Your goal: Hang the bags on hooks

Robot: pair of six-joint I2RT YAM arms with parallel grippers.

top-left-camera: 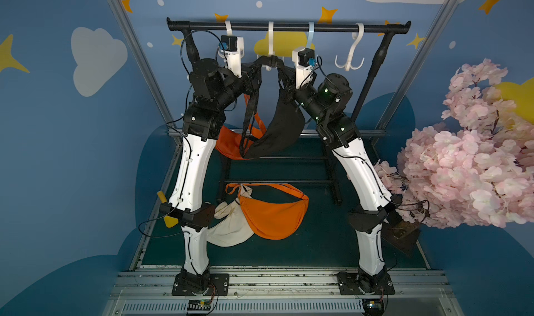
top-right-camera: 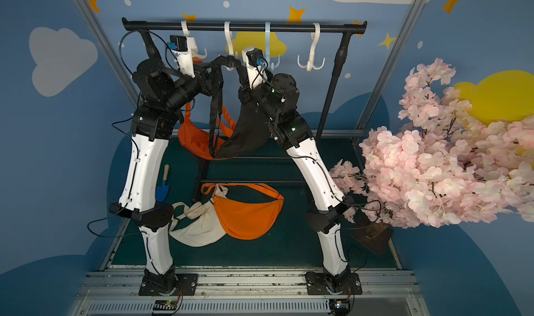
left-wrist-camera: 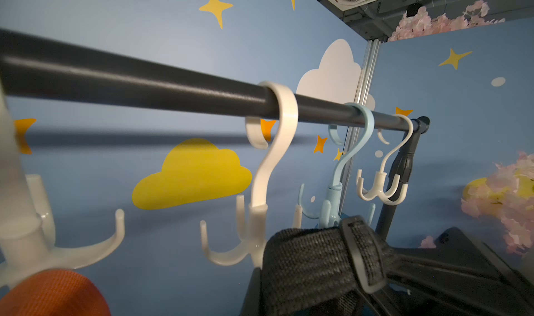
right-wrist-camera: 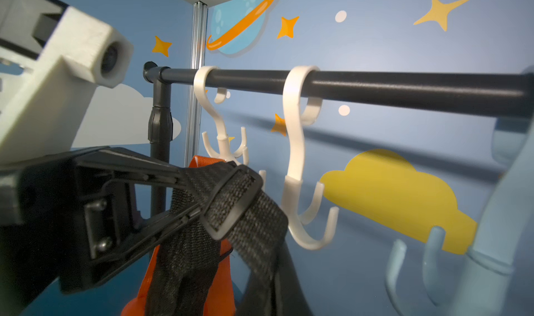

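Note:
A dark grey bag hangs from its black strap, which is stretched between my two grippers at hook height. My left gripper and my right gripper are both shut on the strap. The raised span of strap sits in front of the white middle-left hook, over its lower prongs in the top views; whether it rests on them I cannot tell. The light blue hook is just right of my right gripper. An orange bag hangs behind the dark one on the left.
The black rail also carries a free white hook at the right. An orange bag and a cream bag lie on the floor. Pink blossoms fill the right side.

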